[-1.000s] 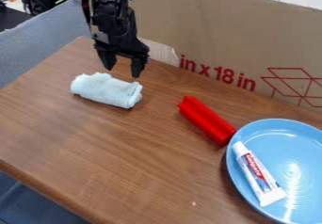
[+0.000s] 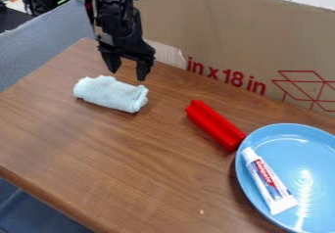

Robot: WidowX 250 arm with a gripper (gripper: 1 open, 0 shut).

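My black gripper [image 2: 127, 65] hangs at the back left of the wooden table, fingers pointing down and apart, holding nothing. Just in front of it and to the left lies a folded white cloth [image 2: 112, 93]. A red cylindrical object [image 2: 215, 125] lies diagonally right of the middle. On the right, a white tube [image 2: 268, 181] with printed lettering rests on a light blue plate [image 2: 315, 168].
A cardboard box wall [image 2: 236, 31] with red print runs along the table's back. A grey padded surface [image 2: 39, 56] borders the left side. The middle and front of the table [image 2: 131, 168] are clear.
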